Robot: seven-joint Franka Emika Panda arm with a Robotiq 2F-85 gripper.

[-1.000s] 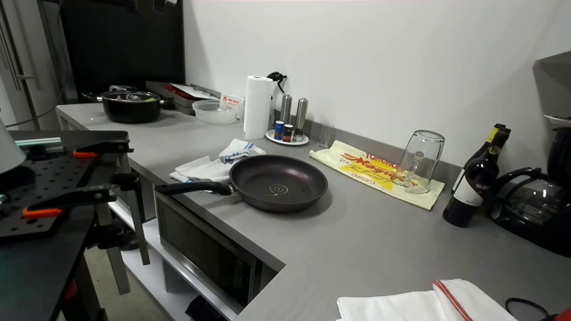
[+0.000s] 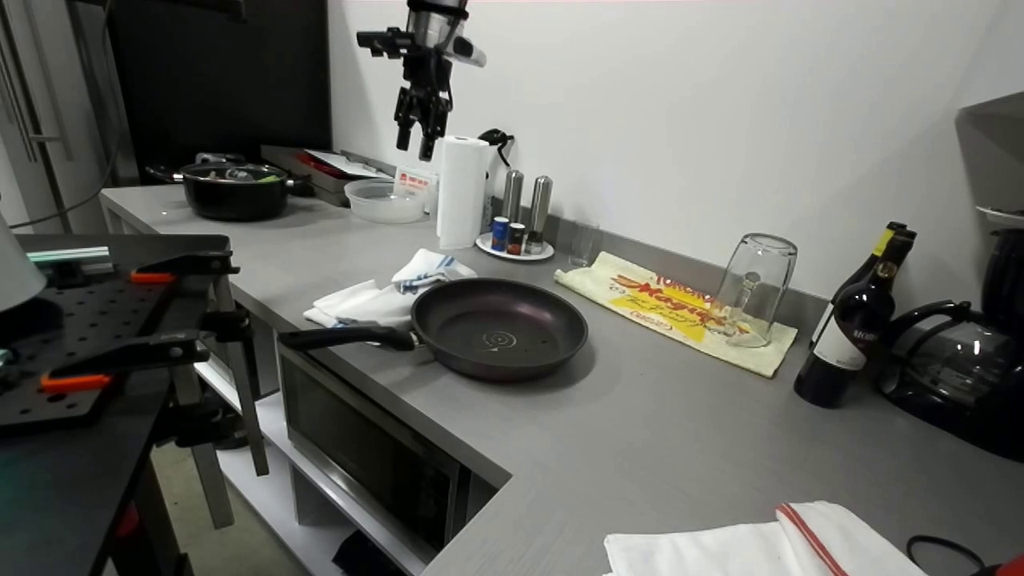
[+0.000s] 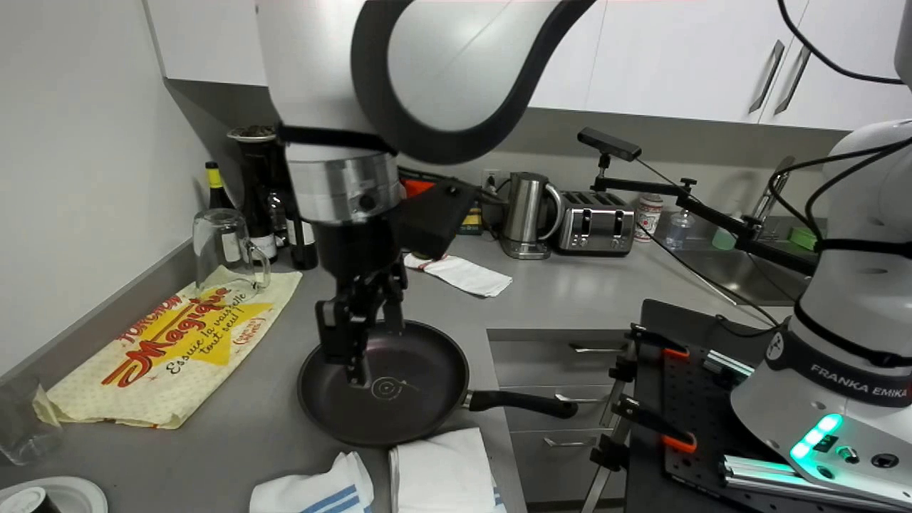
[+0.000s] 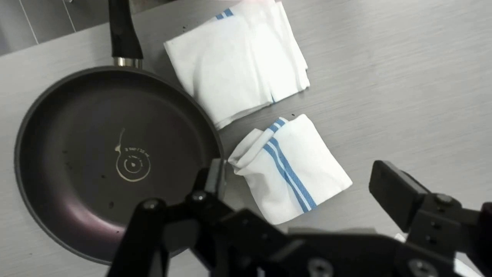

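Observation:
My gripper (image 2: 414, 150) hangs high above the counter, pointing down, its two fingers apart and empty. In the wrist view a white cloth with blue stripes (image 4: 295, 173) lies in the space seen between the fingers, well below them. A second folded white cloth (image 4: 240, 64) rests on the counter beside it. The black frying pan (image 4: 117, 161) sits flat next to both cloths; the left finger (image 4: 213, 177) overlaps its rim in that view. Its handle (image 2: 350, 336) extends past the counter's front edge.
Against the wall stand a paper towel roll (image 2: 462, 192), a white plate with shakers (image 2: 515, 251), and a glass mug (image 2: 758, 288) upside down on a yellow cloth (image 2: 653, 306). Wine bottles (image 2: 850, 326) are further right. Bare counter (image 2: 634, 432) lies right of the pan.
The gripper has come down into exterior view 1 from above the frame, open. The pan, cloths and other objects have not moved.

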